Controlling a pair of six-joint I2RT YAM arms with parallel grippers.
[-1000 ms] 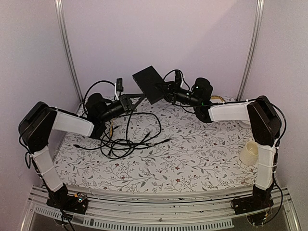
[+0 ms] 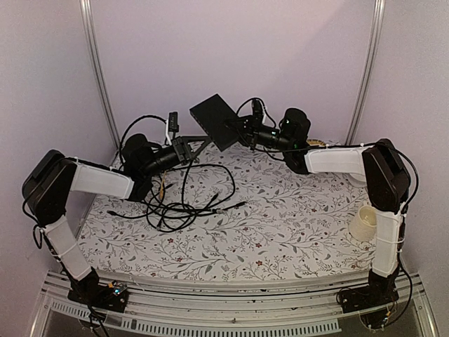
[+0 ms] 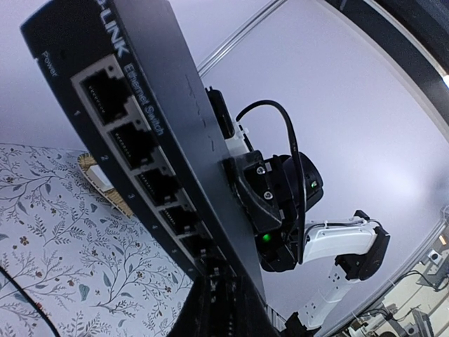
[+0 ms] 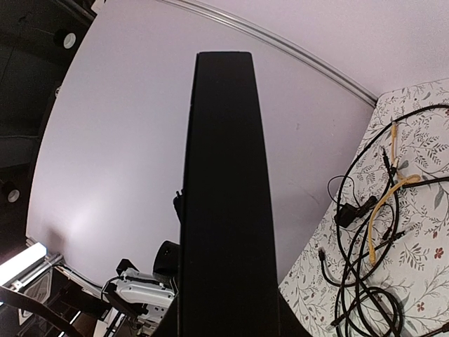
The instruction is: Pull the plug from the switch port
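Observation:
My right gripper (image 2: 240,128) is shut on a black Ethernet switch (image 2: 214,119), held tilted in the air above the table. In the left wrist view the switch's port row (image 3: 140,144) faces me, with the upper ports empty. My left gripper is shut at the lowest end of that row, on what appears to be the plug; the plug itself is mostly hidden in the dark between the fingers. A cable hangs from there to the table. In the right wrist view the switch fills the middle and hides my right fingertips.
A tangle of black and yellow cables (image 2: 175,210) lies on the left of the patterned table. A cream cup (image 2: 363,223) stands at the right edge, and a basket (image 3: 98,175) at the back. The front right of the table is clear.

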